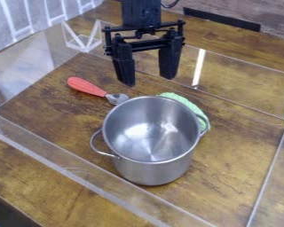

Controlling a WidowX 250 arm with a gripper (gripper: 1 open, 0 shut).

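Observation:
My black gripper [145, 67] hangs at the top centre, open, with empty space between its two fingers, above and behind a steel pot [151, 164]. The two-handled pot stands upright and looks empty. Behind it to the left lies a utensil with a red handle [88, 86] and a metal end. A pale green cloth [185, 105] lies behind the pot's right side, partly hidden by it.
Clear plastic walls [61, 165] border the wooden work surface [43, 124]. The wood is bare to the left and right of the pot. A white slatted object [14, 18] is at the top left.

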